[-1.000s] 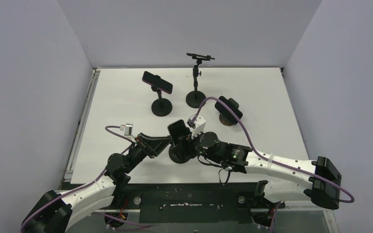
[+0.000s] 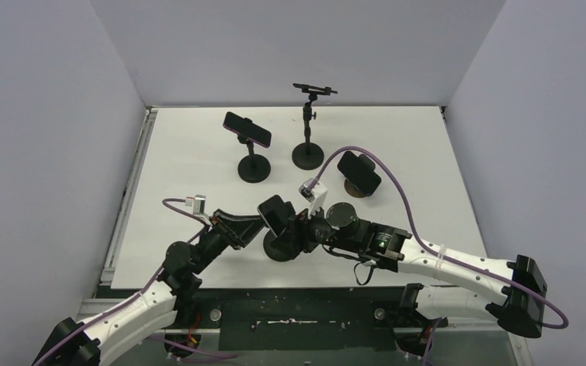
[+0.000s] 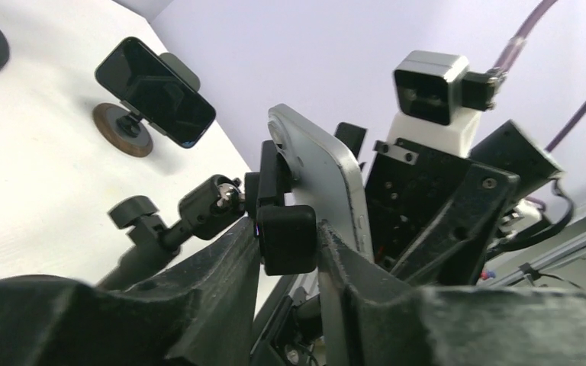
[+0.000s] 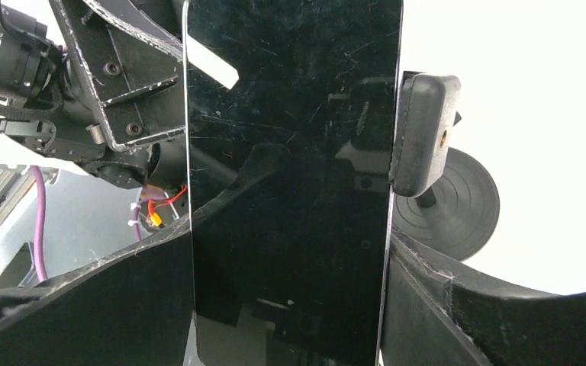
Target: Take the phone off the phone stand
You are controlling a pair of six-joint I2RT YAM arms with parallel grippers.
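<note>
A phone (image 2: pixel 273 213) with black screen and silver back (image 3: pixel 328 183) sits at the front-centre stand (image 2: pixel 276 250). My right gripper (image 2: pixel 294 232) has the phone between its fingers; in the right wrist view they meet both long edges of the screen (image 4: pixel 290 183). The stand's padded clamp (image 4: pixel 423 133) shows beside the phone's edge. My left gripper (image 2: pixel 252 229) comes from the left, its fingertips at a black block of the stand's holder (image 3: pixel 287 240), which lies between them in the left wrist view.
Three other stands hold devices: a phone (image 2: pixel 246 128) at back left, a thin one (image 2: pixel 314 89) at back centre, a phone (image 2: pixel 359 171) at right. The table (image 2: pixel 175 152) is clear at far left.
My right arm and the phone have shifted slightly toward the front, the arm also rightward. My left arm has moved very little.
</note>
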